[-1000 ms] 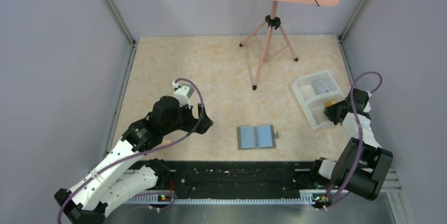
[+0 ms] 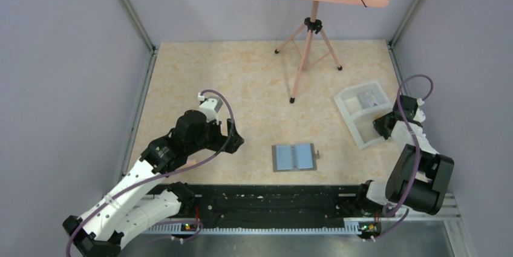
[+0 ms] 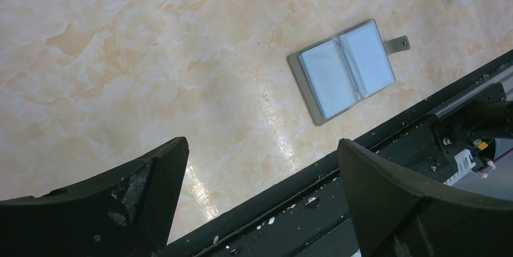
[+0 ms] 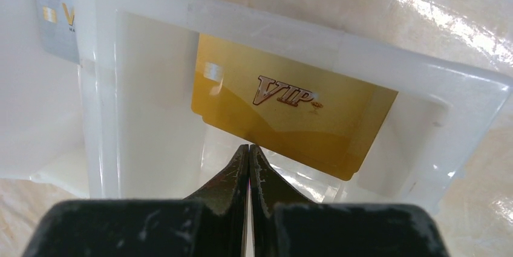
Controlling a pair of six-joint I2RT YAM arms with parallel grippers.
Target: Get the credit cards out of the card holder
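The card holder point(image 2: 294, 156) lies open and flat near the table's front edge, its two clear pockets pale blue; in the left wrist view the same holder point(image 3: 346, 69) shows no printed card. A gold VIP card point(image 4: 290, 106) rests in one compartment of the white tray point(image 2: 349, 125), against its wall. Just beside that card's lower edge are the tips of my right gripper, shut with nothing showing between them. A silver card point(image 4: 56, 21) is in the adjoining compartment. My left gripper hangs open and empty, left of the holder.
Behind the holder stands a pink tripod stand point(image 2: 309, 57), its legs spread on the table. The tray's divider point(image 4: 100, 87) rises beside the right gripper. Open table surface lies between the left arm and the tray.
The right arm has shifted slightly towards the back over the tray, and the gold patch seen beside its gripper is now covered in the top view. The left arm and the holder have stayed put.
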